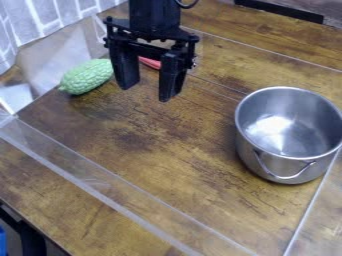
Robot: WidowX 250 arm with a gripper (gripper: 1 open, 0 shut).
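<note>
My black gripper point(147, 77) hangs over the upper middle of the wooden table, open, with a wide gap between its two fingers and nothing held. A green corn-like toy point(87, 77) lies to its left, near the back left. A small pink-red object point(151, 63) is partly hidden behind the gripper. A steel pot point(283, 135) stands on the right, empty as far as shows.
Clear plastic panels point(120, 200) edge the work area at the front, left and right. A white patterned cloth point(34, 25) is at the back left. The middle and front of the table are clear.
</note>
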